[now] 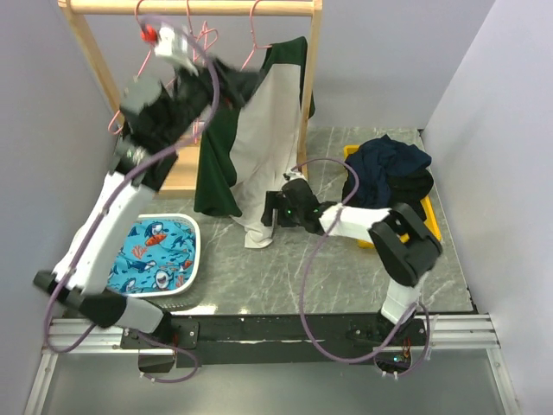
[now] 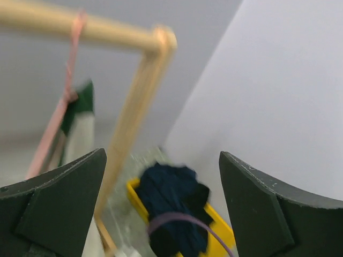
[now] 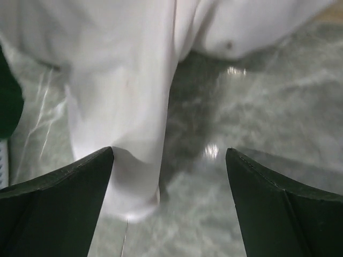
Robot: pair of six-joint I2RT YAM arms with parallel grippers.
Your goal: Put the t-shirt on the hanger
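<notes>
The green and white t-shirt (image 1: pixel 259 143) hangs from a pink hanger (image 1: pixel 253 36) near the right end of the wooden rack, its pale lower end reaching down to the floor. In the top view my left gripper (image 1: pixel 246 82), blurred, is up by the shirt's left side. Its fingers (image 2: pixel 59 206) are wide apart with nothing between them. My right gripper (image 1: pixel 270 207) is low at the shirt's bottom end. In the right wrist view its fingers (image 3: pixel 284 214) stand open; the white cloth (image 3: pixel 120 118) lies behind the left one and the gap, not pinched.
The rack's wooden bar (image 1: pixel 190 7) carries several other pink hangers to the left. A yellow basket (image 1: pixel 432 220) of dark clothes sits at the right. A white basket (image 1: pixel 195 259) with blue patterned cloth is at the left. Grey floor between the baskets is clear.
</notes>
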